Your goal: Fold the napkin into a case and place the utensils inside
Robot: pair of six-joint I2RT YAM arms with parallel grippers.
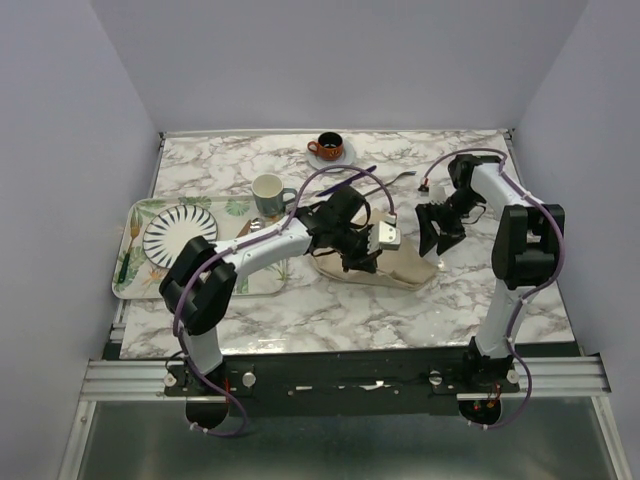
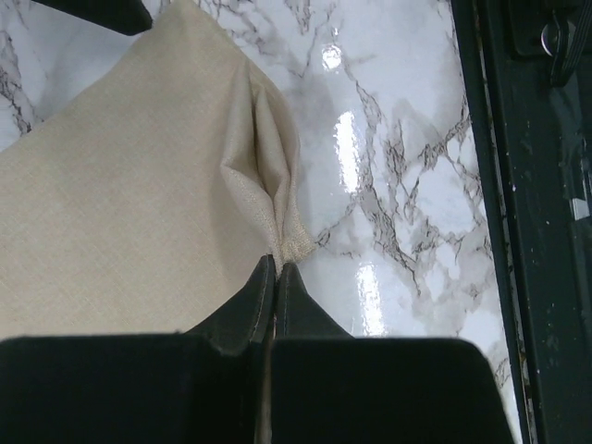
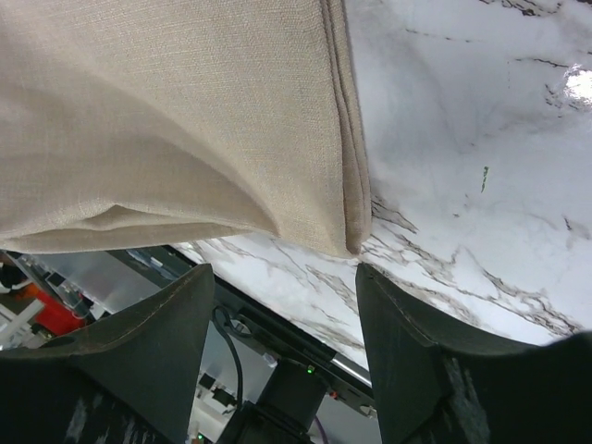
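Note:
The beige napkin (image 1: 400, 270) lies on the marble under both arms. My left gripper is shut on a bunched edge of the napkin (image 2: 166, 166), which rises in a fold to its fingertips. My right gripper is open at a corner of the napkin (image 3: 231, 120), with layered edges below it and nothing visible between the fingers. Behind the napkin lie a purple knife (image 1: 330, 188) and a spoon (image 1: 404, 174), partly hidden by the left arm.
A leaf-patterned tray (image 1: 140, 285) with a striped plate (image 1: 180, 236) and cutlery is at left. A grey mug (image 1: 268, 195) and orange cup (image 1: 325, 150) stand behind. The front marble is clear.

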